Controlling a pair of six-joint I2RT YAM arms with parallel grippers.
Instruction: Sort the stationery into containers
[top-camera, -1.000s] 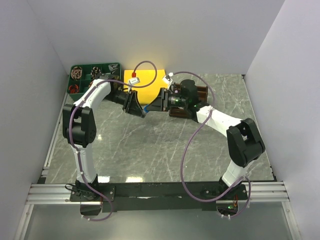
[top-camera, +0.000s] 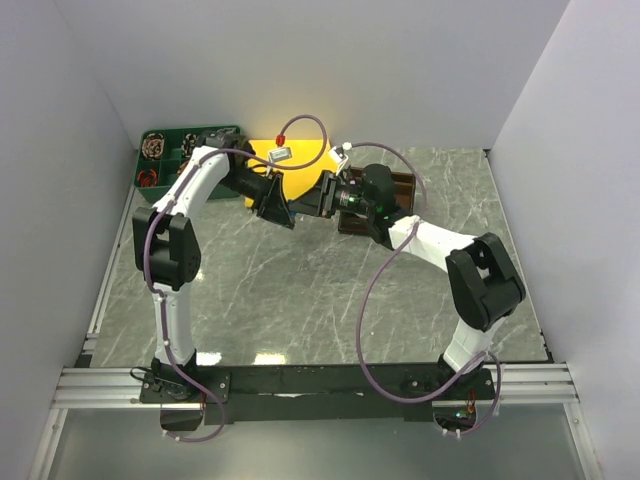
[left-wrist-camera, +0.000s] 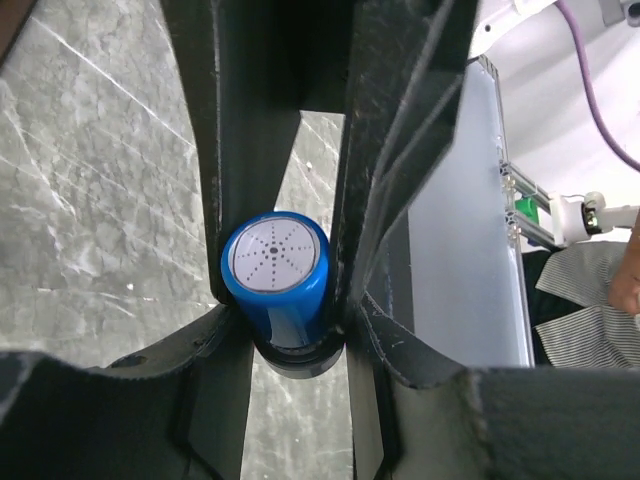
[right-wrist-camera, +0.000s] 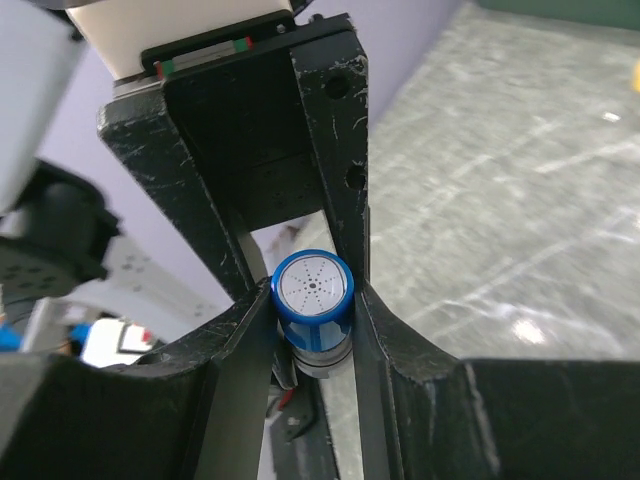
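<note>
A short blue cylinder (left-wrist-camera: 290, 270) with a pale, dotted end and a silvery band is held between both grippers above the table. In the left wrist view, my left gripper is shut on its lower part, while the right gripper's dark fingers reach down from above on either side. From the right wrist side, the same cylinder (right-wrist-camera: 314, 300) shows between the tips of my right gripper, which is also shut on it; the left gripper's fingers (right-wrist-camera: 335, 150) stand behind. In the top view the two grippers meet tip to tip, largely hiding the cylinder.
A green divided tray (top-camera: 134, 183) holding several small items stands at the back left. Next to it is a flat yellow area (top-camera: 310, 180), partly under the left arm. A brown box (top-camera: 403, 185) lies behind the right gripper. The front table (top-camera: 275, 310) is clear.
The left arm has shifted a little to the right, its gripper staying against the right one. The right arm moved slightly. Blue seen between the tips before is mostly hidden from above now.
</note>
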